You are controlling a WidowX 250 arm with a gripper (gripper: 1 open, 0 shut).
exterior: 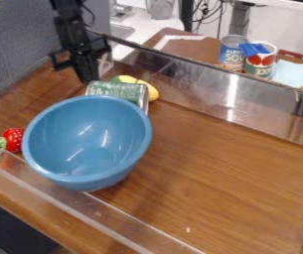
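Note:
My black gripper hangs at the back left of the wooden tray, above and left of a green can lying on its side. Its fingers look shut, with nothing visible between them. A yellow object, partly hidden, lies behind the can. A large blue bowl stands in front of the can. A red object lies at the bowl's left, by the tray's edge.
Clear walls bound the tray; its right half is bare wood. Two cans and a light blue cloth stand or lie outside the back wall.

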